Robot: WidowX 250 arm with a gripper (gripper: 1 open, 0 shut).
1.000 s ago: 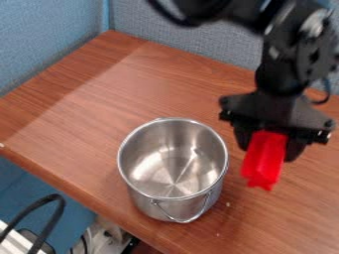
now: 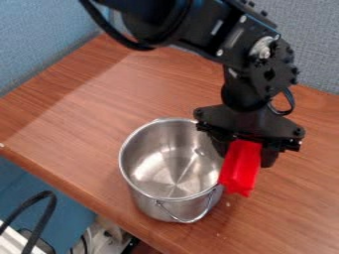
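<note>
My gripper (image 2: pixel 244 144), a black arm reaching in from the top, is shut on a red block (image 2: pixel 240 169), held upright just right of a stainless steel pot (image 2: pixel 166 159) with a wire handle. The block overlaps the pot's right edge in this view; whether it touches the pot I cannot tell.
The wooden table (image 2: pixel 79 109) is clear on the left and at the back. Its near left edge drops to a blue area with black cables (image 2: pixel 44 213). A grey padded wall (image 2: pixel 304 50) stands behind.
My gripper has moved left with the red block, toward the pot, and the block now appears a little lower. The pot has not moved.
</note>
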